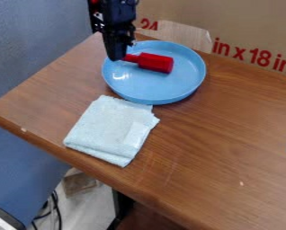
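A red cylindrical object (154,62) with a narrower end lies on its side on the blue plate (157,89). My dark gripper (117,56) is at the plate's upper left, just beside the left end of the red object; whether its fingers are open, shut or touching that end is unclear. A folded pale cloth (111,130) lies on the wooden table in front of the plate.
The wooden table (218,153) is clear on the right apart from a small blue patch at the edge. Cardboard (242,36) stands behind. The table's left edge drops to the floor, where cables show.
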